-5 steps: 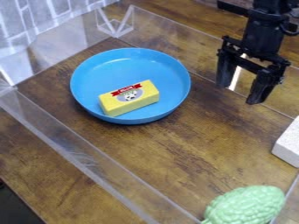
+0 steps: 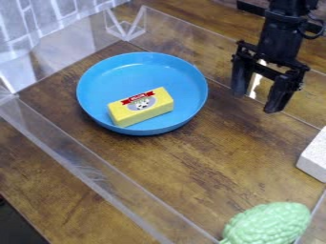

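My black gripper (image 2: 265,84) hangs at the upper right over the wooden table, right of a blue plate (image 2: 102,76). A small light reflection (image 2: 254,88) shows on the clear plastic behind its fingers; the open gripper holds nothing. A yellow box (image 2: 140,107) with a red label lies on the blue plate.
A green textured object (image 2: 265,225) lies at the bottom right, and a white block (image 2: 314,154) at the right edge. Clear plastic edging (image 2: 64,162) runs along the left and bottom of the work area. The middle of the table is bare.
My gripper has shifted very slightly; the plate, box and other objects stay where they were.
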